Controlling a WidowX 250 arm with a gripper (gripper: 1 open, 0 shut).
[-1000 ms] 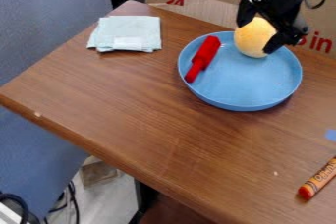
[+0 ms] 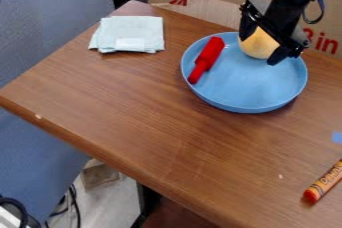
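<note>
A blue plate point(image 2: 243, 89) holds a red object point(image 2: 207, 58), lying slanted at its left, and a round yellow object point(image 2: 255, 43) at its back. The black gripper point(image 2: 262, 44) is over the yellow object, its fingers down around or just in front of it. Whether they grip it is unclear, as the gripper hides part of it.
A folded pale cloth point(image 2: 127, 34) lies at the back left of the wooden table point(image 2: 134, 122). An orange tube point(image 2: 323, 180) lies at the front right. Cardboard stands behind the plate. The table's middle and left are otherwise clear.
The gripper has moved left and down over the yellow object, covering more of it. The red object and plate stay put.
</note>
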